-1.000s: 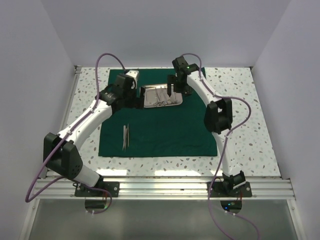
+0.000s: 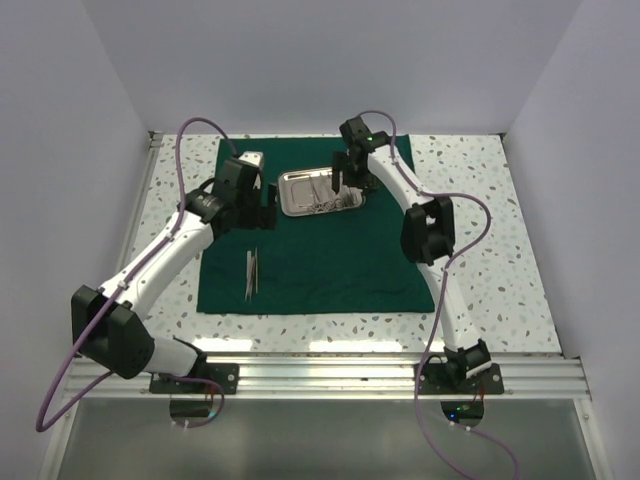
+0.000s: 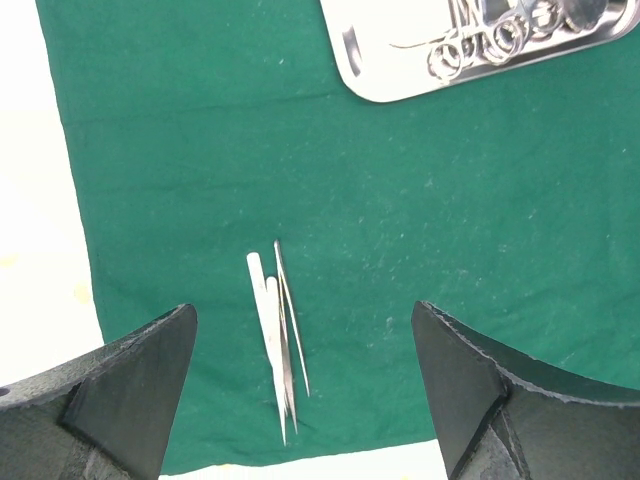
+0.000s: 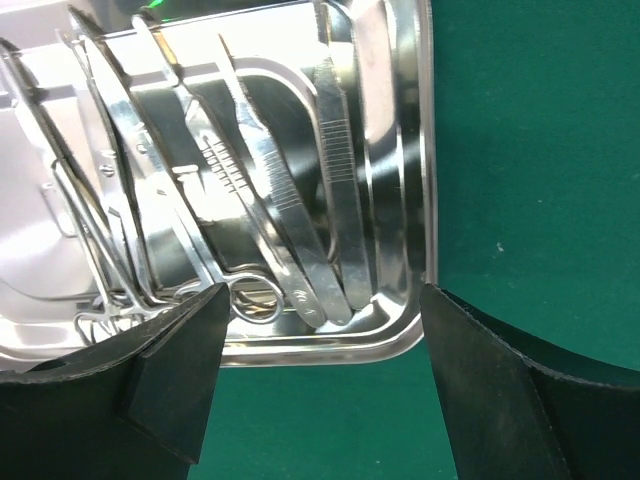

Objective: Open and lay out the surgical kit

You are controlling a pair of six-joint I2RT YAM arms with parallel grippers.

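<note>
The steel tray (image 2: 297,205) lies at the back of the green cloth (image 2: 320,270), holding forceps (image 4: 340,170), scissors (image 4: 255,300) and similar instruments. Several slender instruments (image 3: 267,330) lie side by side on the left of the cloth. My left gripper (image 2: 262,206) is open and empty, left of the tray, above the cloth. My right gripper (image 2: 347,170) is over the tray's right part; in the right wrist view its fingers stand apart just above the forceps handles, with nothing clearly held.
Speckled table surface (image 2: 480,260) surrounds the cloth. The middle and front right of the cloth are bare.
My left gripper has moved left, away from the tray. My right gripper has shifted slightly left over the tray. The instruments on the cloth are unchanged.
</note>
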